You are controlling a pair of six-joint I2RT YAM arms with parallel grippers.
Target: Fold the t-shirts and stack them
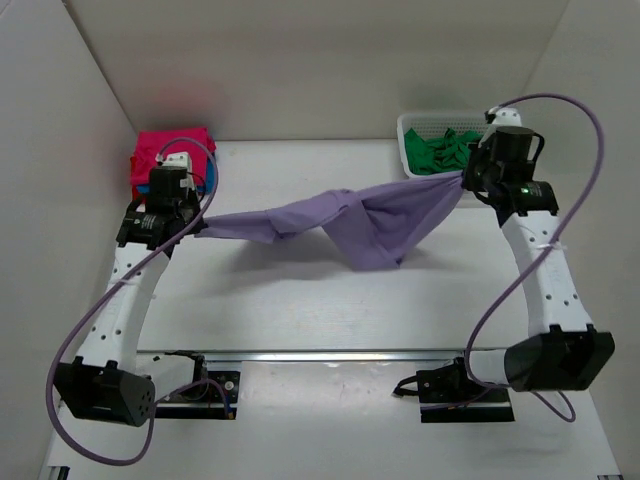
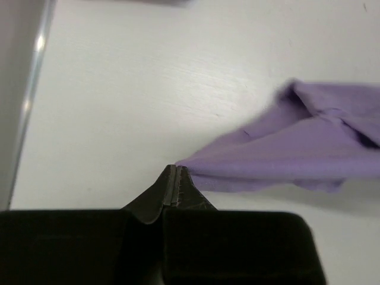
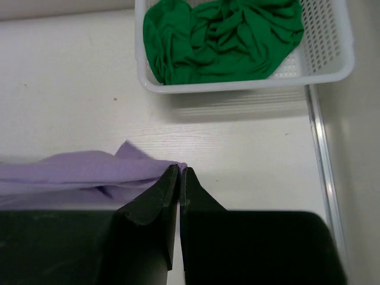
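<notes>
A purple t-shirt [image 1: 390, 217] is stretched between both arms above the table, its middle drooping and creased. At its left end my left gripper [image 1: 200, 226] is shut, and the left wrist view shows a purple corner [image 2: 191, 164] pinched at the fingertips. My right gripper [image 1: 466, 184] is shut on the other end, where the cloth runs in a taut band [image 3: 142, 169] to the fingertips in the right wrist view. Folded shirts, pink [image 1: 178, 140] on top with blue below, lie stacked at the back left, partly behind my left arm.
A white basket [image 1: 408, 124] with green cloth [image 1: 438, 152] in it stands at the back right, close to my right gripper. Bare white table [image 1: 300, 320] lies below and in front of the purple shirt.
</notes>
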